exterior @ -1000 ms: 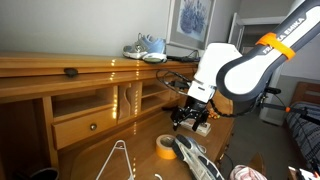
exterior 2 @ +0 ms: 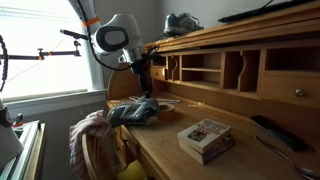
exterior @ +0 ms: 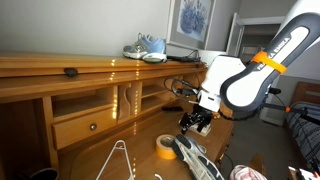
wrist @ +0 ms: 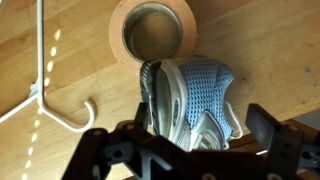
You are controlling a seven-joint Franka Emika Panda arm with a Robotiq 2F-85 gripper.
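Observation:
A grey-blue shoe [wrist: 208,88] lies on the wooden desk, its dark sole toward the left in the wrist view. My gripper is open above it, one finger on either side of the shoe in that view, nothing gripped. From the first exterior side, the gripper [exterior: 192,118] hangs over the shoe [exterior: 197,160] with a visible gap. The second exterior view shows the shoe [exterior 2: 134,111] near the desk's front edge.
A tan tape roll [wrist: 152,32] lies close beside the shoe, and a white hanger [wrist: 42,85] is farther left. Books [exterior 2: 205,140] and a black object [exterior 2: 280,133] occupy the desk elsewhere. Shelf compartments [exterior 2: 205,65] line the back. One more shoe stands on top.
My arm and gripper have shifted to the right in exterior view 1. The shoe, tape roll and hanger stay where they were.

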